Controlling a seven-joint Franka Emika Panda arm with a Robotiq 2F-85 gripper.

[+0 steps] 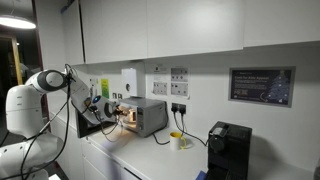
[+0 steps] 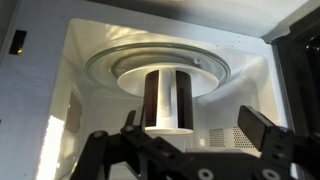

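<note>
A dark brown mug-like object with a white stripe down its middle point(image 2: 166, 98) stands inside the lit microwave, by the round glass turntable point(image 2: 105, 65). In the wrist view my gripper is open in front of it, black fingers point(image 2: 257, 127) spread to either side and nothing between them. The object's lower part is partly covered by the gripper. From outside, the grey microwave point(image 1: 151, 117) sits on the counter with the arm reaching to its open front; the gripper is too small there to make out clearly.
The microwave's side walls point(image 2: 72, 115) close in around the gripper. On the counter to the right stand a yellow and white mug point(image 1: 176, 142) and a black coffee machine point(image 1: 229, 148). Cabinets point(image 1: 190, 28) hang above.
</note>
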